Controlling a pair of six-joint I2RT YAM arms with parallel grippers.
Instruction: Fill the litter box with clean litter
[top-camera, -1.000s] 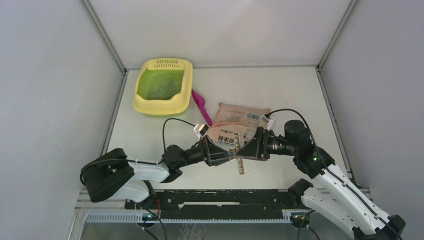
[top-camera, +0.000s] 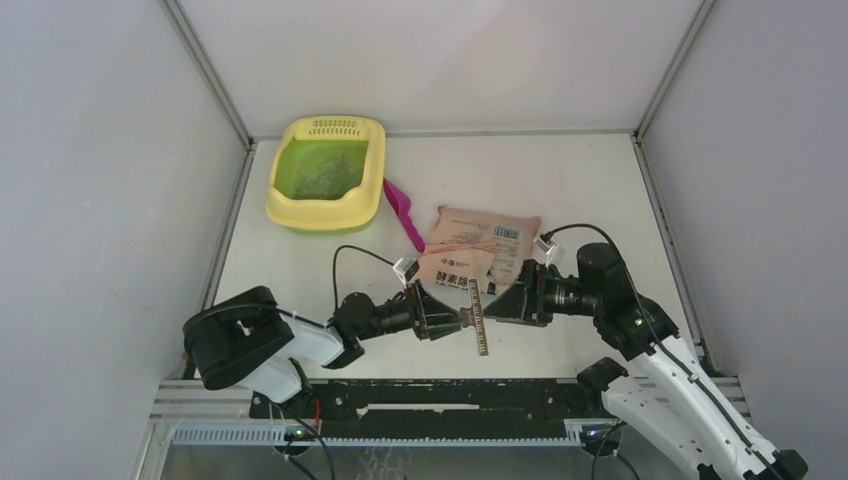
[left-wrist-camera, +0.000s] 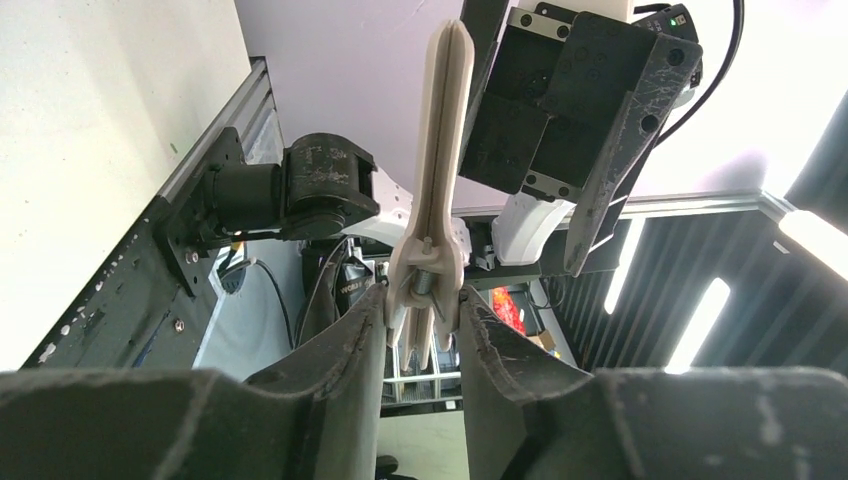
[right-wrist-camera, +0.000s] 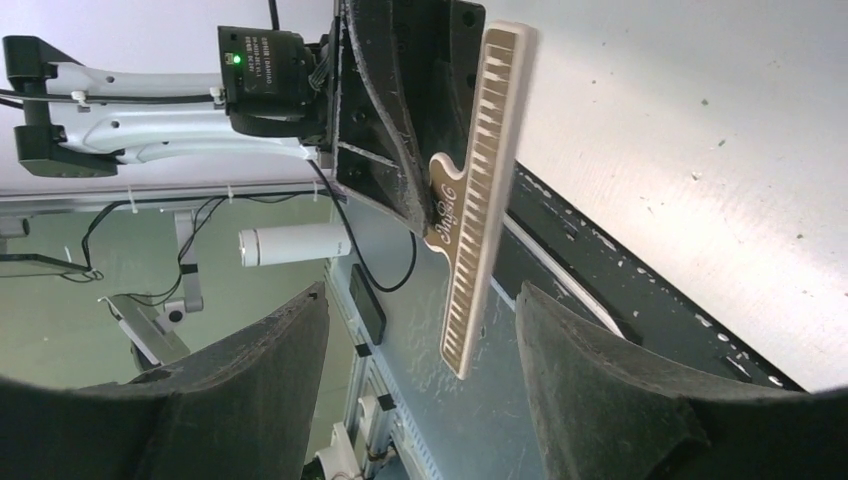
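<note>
Pinched upright in my left gripper is a long beige toothed clip (top-camera: 477, 317), standing crosswise to the fingers. My right gripper faces the clip from the right, its fingers wide apart and empty, with the clip just ahead of its fingertips. Behind the two grippers lies a tan litter bag (top-camera: 487, 229), its near flap folded over toward the front; the right gripper hides part of it. The yellow and green litter box (top-camera: 322, 213) stands at the back left, with some pale material visible inside.
A magenta scoop (top-camera: 402, 212) lies between the litter box and the bag. The table is bare at the back right and front left. Walls close off the back and both sides.
The right gripper has drawn back a little to the right, away from the clip. My left gripper has shifted slightly right and toward the front with the clip.
</note>
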